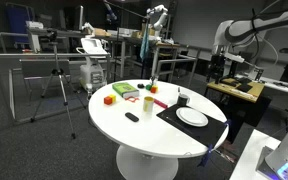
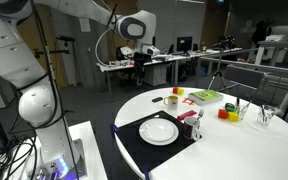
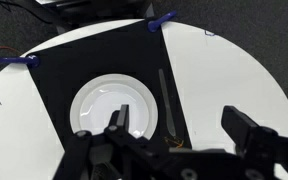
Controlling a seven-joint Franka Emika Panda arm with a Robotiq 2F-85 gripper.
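On a black mat [image 2: 134,146] rests a round white plate [image 2: 158,131], seemingly empty. From above, the same plate [image 3: 96,100] appears left of centre, with a thin knife [image 3: 167,105] on the mat beside it. My gripper stands open along the lower edge of the wrist view, its dark fingers far apart and nothing held between them. It hides the near end of the mat and part of the plate's rim. A mug [image 2: 192,128] stands upright close to the plate.
Blue clamps [image 3: 162,20] grip the mat's edge. Toward the table's other side are a yellow cup [image 1: 148,103], a green box [image 1: 124,88], coloured blocks [image 1: 109,100] and a small black object [image 1: 132,117]. Bare white tabletop [image 1: 149,138] surrounds them. A person [image 2: 139,40] stands behind.
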